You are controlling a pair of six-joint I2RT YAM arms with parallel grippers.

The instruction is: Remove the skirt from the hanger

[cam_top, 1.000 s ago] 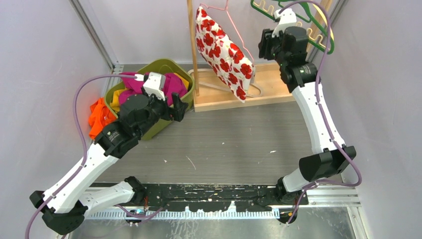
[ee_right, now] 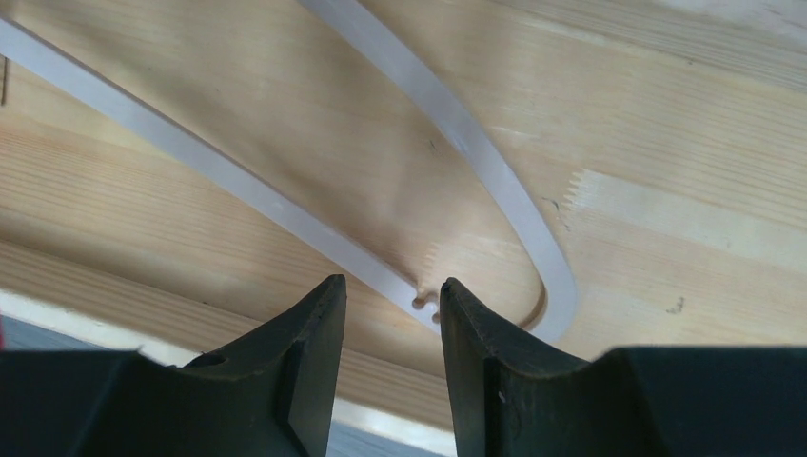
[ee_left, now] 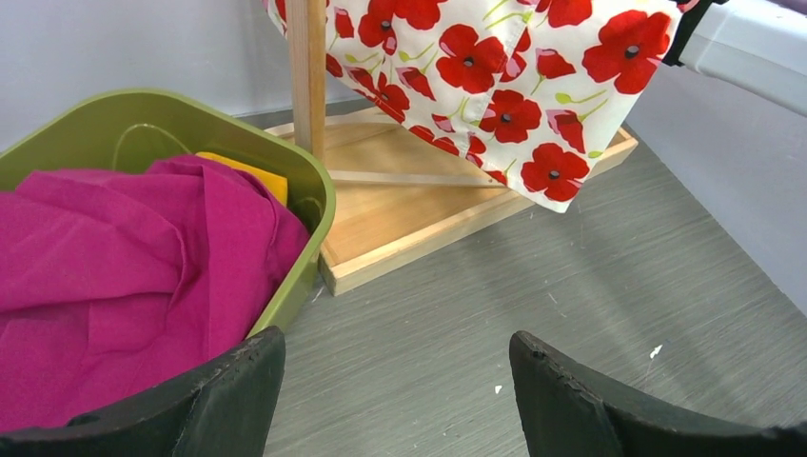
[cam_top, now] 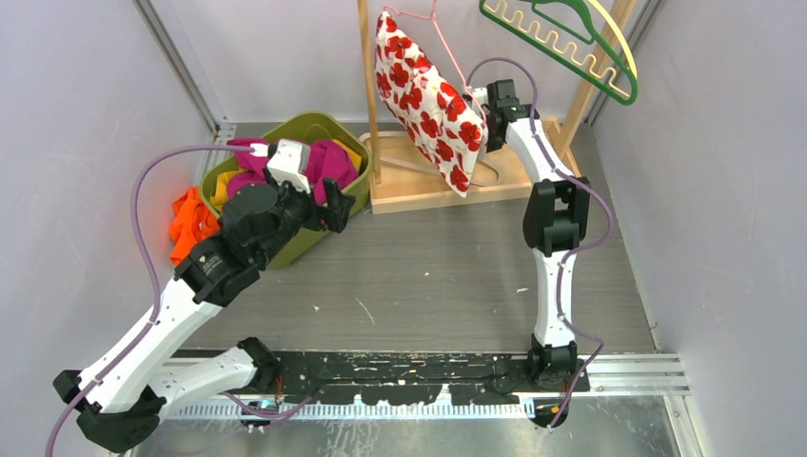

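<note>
The white skirt with red poppies hangs slanted from a pink hanger on the wooden rack. In the left wrist view the skirt's lower part shows above the rack's base. My left gripper is open by the bin's right rim; its fingers stand wide apart with nothing between them. Close by the skirt's right edge is my right gripper, partly covered by the cloth in the top view. Between its fingers is a narrow, empty gap over the wooden base.
A green bin holds magenta cloth and a yellow piece. Orange cloth lies left of it. Green and yellow hangers hang at upper right. A pale curved strip lies on the base. Open floor lies in front.
My right arm has come down and left, from beside the green hangers to the skirt's right edge. The left arm has shifted only slightly. The skirt hangs nearly as before.
</note>
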